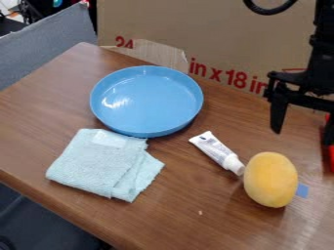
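Note:
My black gripper (302, 105) is at the upper right edge of the view, open and raised above the table's right side, with nothing seen between its fingers. Below and left of it lie a white tube (214, 148) and a yellow oval object (271, 181). A blue plate (146, 101) sits at the back centre-left, and a folded pale blue cloth (98, 166) lies at the front left.
A cardboard box (196, 29) stands behind the wooden table (156, 220). A red object (329, 156) is partly visible at the right edge. The table's front middle and far left are clear.

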